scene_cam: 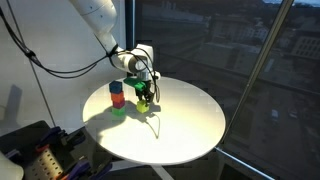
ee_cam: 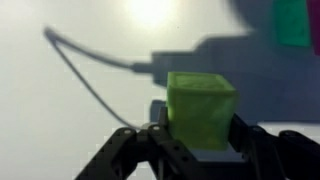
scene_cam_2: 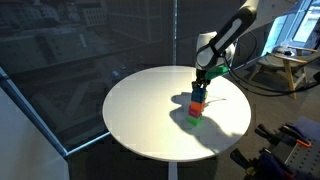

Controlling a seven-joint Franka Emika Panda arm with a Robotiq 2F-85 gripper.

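Note:
A light green block (ee_cam: 201, 108) fills the gap between the dark fingers of my gripper, which is shut on it. Exterior view 1 has this block (scene_cam: 142, 106) just above the round white table, below my gripper (scene_cam: 143, 99). Beside it, to the left there, rises a stack with a blue block (scene_cam: 116, 87) over a red block (scene_cam: 118, 100) and a green block (scene_cam: 119, 111) at the bottom. In exterior view 2 the stack's red block (scene_cam_2: 196, 108) shows clearly, while the held block is hidden behind the stack.
The round white table (scene_cam: 188, 120) is bare across its right side in exterior view 1. A corner of the stack's green block (ee_cam: 292, 22) appears at the upper right of the wrist view, close to the held block. Cables loop along the arm.

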